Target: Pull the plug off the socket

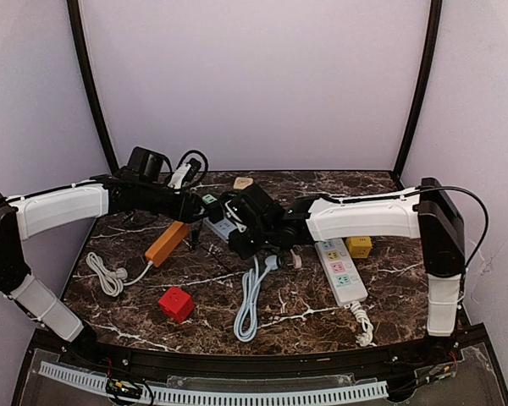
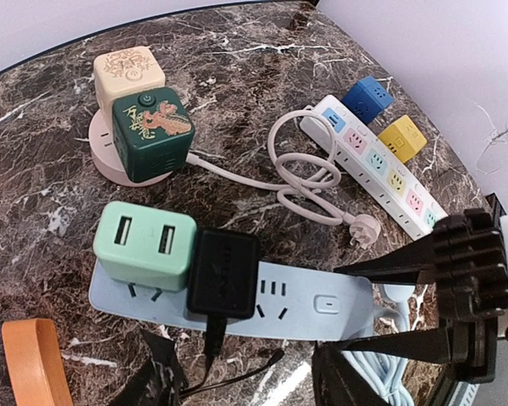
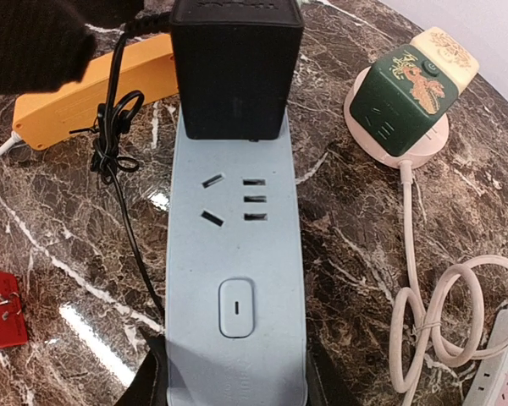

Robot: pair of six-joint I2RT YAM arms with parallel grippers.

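A black plug (image 2: 224, 271) sits in the pale-blue power strip (image 2: 296, 317), beside a mint-green cube plug (image 2: 144, 245). Its thin black cord (image 3: 114, 127) hangs down with a bundled knot. My left gripper is open, its fingers apart and short of the black plug, with nothing gripped between them. At the strip's other end my right gripper is closed in on both long sides; its fingers (image 3: 322, 372) appear to touch the strip. In the top view the arms hide parts of the strip (image 1: 220, 227).
An orange strip (image 1: 166, 244) and a red cube (image 1: 176, 304) lie at the left front. A white strip (image 1: 343, 275) and yellow cube (image 1: 359, 246) are on the right. Behind the blue strip stands a dark-green cube (image 2: 152, 135) on a round pink base.
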